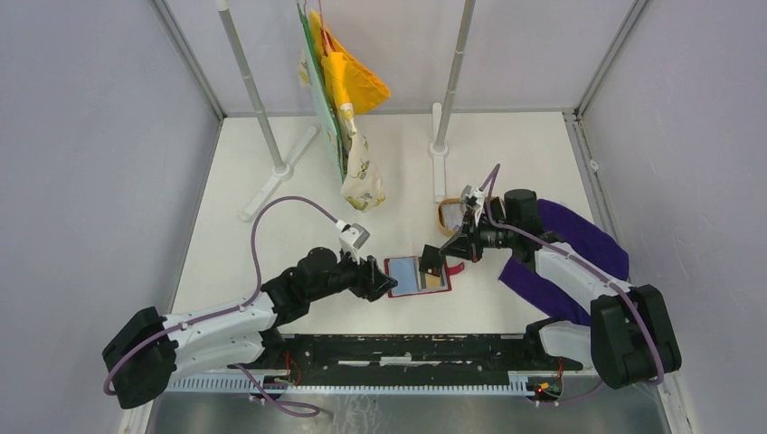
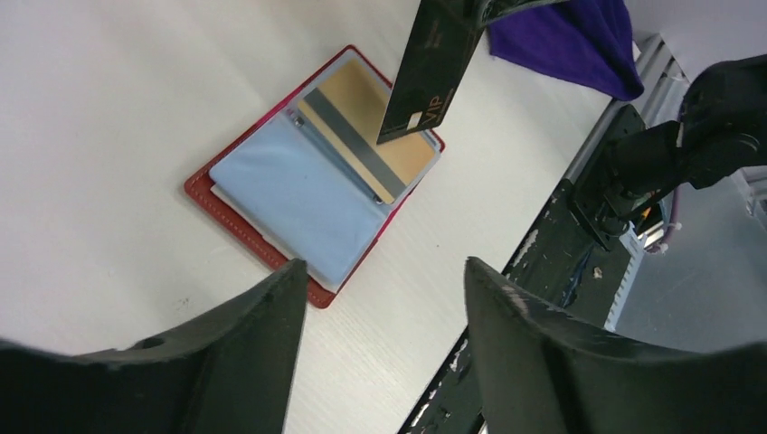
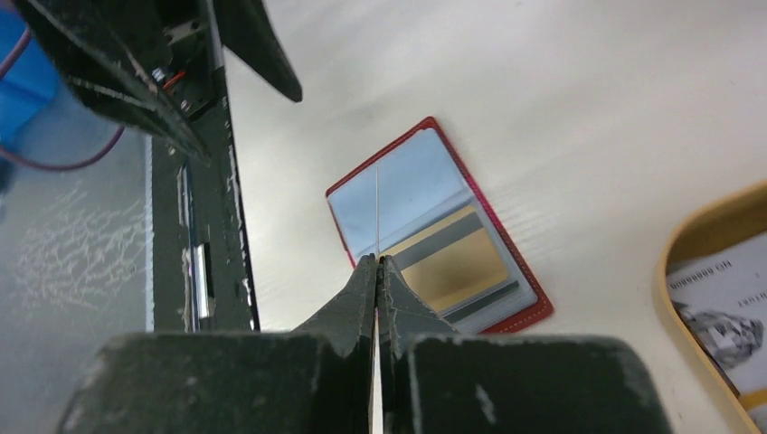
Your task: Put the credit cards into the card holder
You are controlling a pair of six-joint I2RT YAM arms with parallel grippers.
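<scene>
A black card marked VIP is pinched in my right gripper (image 1: pixel 445 251), above the card holder; edge-on in the right wrist view, the card (image 3: pixel 377 203) is a thin line rising from the shut fingertips. The red-edged card holder (image 1: pixel 418 294) lies open on the table. Its one half shows a pale blue panel (image 2: pixel 298 194); the other bears a gold card (image 2: pixel 355 127) with a dark stripe. My left gripper stands open left of the holder, its fingers wide apart with nothing between them.
An oval basket (image 3: pixel 674 271) with packets in it sits behind the right gripper. Purple cloth (image 1: pixel 579 258) covers the right side of the table. Hanging bags (image 1: pixel 348 108) are at the back. The table left of the holder is clear.
</scene>
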